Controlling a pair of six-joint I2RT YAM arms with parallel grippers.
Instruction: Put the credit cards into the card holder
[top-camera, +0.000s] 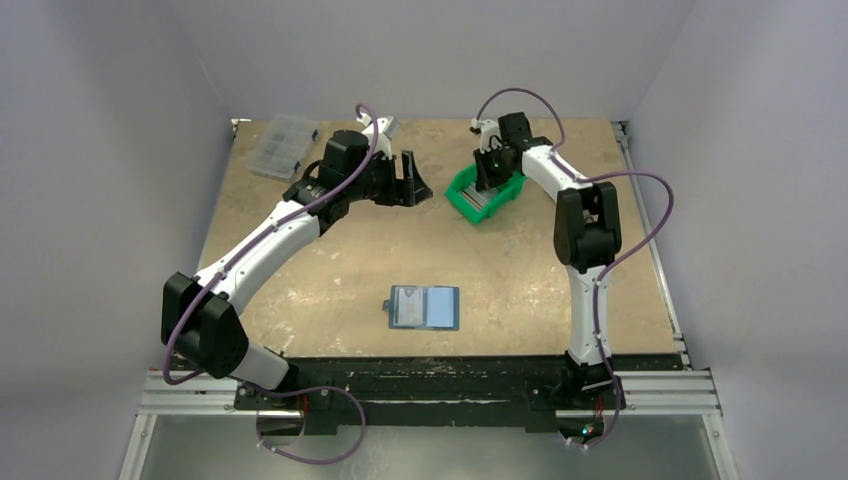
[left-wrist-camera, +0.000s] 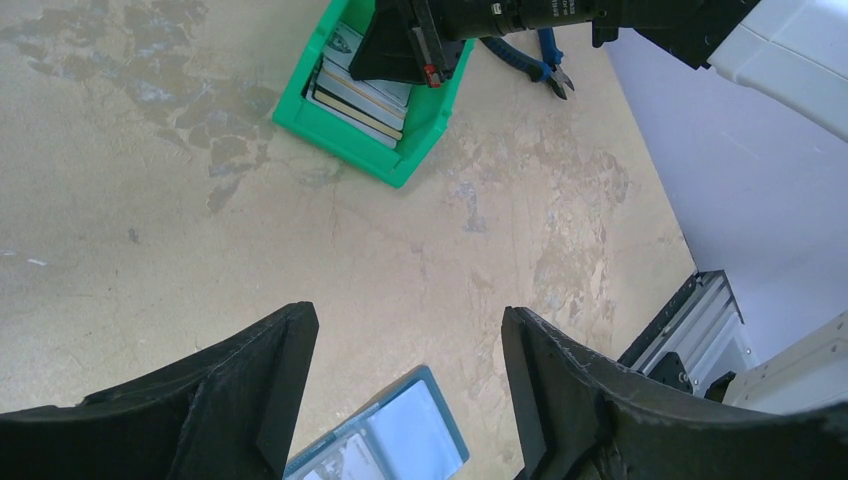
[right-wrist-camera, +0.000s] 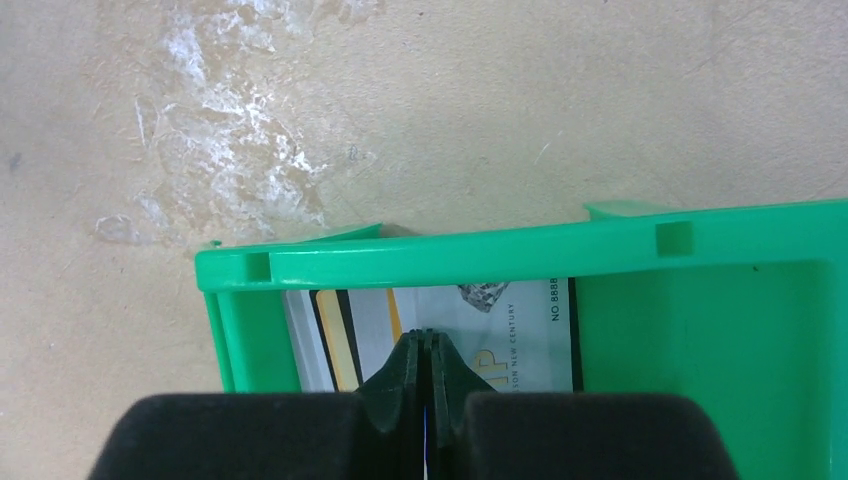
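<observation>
Several cards (left-wrist-camera: 357, 111) lie overlapping inside the green tray (left-wrist-camera: 340, 145). From the right wrist view, a white card (right-wrist-camera: 536, 345) with a dark edge shows right under my right gripper. That gripper is shut, its fingertips together over the cards; nothing clear shows between them. Whether the tips touch a card, I cannot tell. My left gripper stands open and empty, left of the tray in the top view. The blue-grey card holder (top-camera: 440, 307) rests open and flat near the front, with a clear pocket on its left half.
A clear plastic box (top-camera: 282, 147) is at the back left. Pliers with blue handles (left-wrist-camera: 549, 70) lie to the right of the tray, partly behind the right arm. Bare table spreads between the tray and the card holder.
</observation>
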